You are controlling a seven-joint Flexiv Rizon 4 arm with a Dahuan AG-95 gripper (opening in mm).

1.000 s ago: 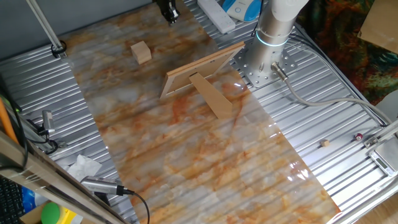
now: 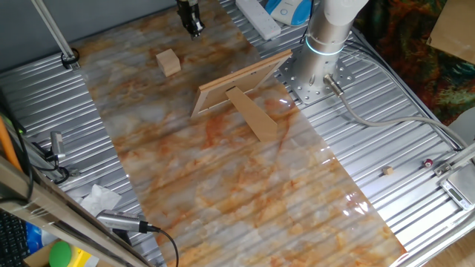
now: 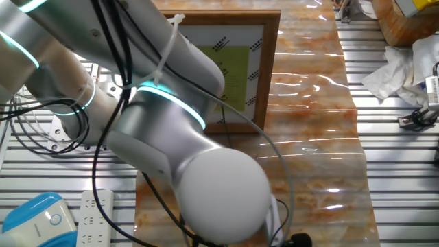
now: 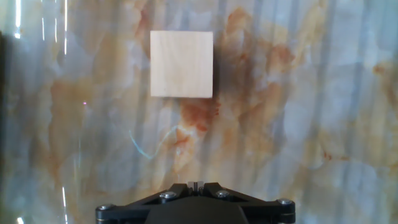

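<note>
A pale wooden block [image 2: 168, 62] rests on the marbled sheet in exterior view 1, left of the picture frame. The wrist view looks down on the same block [image 4: 181, 64], above the middle of the picture. At that picture's bottom edge, my gripper has its fingertips together, nothing visible between them. Exterior view 1 shows the gripper [image 2: 194, 33] hanging above the sheet, up and right of the block and apart from it. The arm hides block and gripper in exterior view 2.
A wooden picture frame [image 2: 239, 83] stands on its prop close to the arm base. A power strip [image 2: 258, 18] and a blue-white device [image 2: 289, 10] lie beyond the sheet's edge. Much of the marbled sheet [image 2: 230, 200] is bare.
In exterior view 1 my gripper has shifted left and slightly down in the picture, closer to the wooden block. The block and picture frame have stayed put.
</note>
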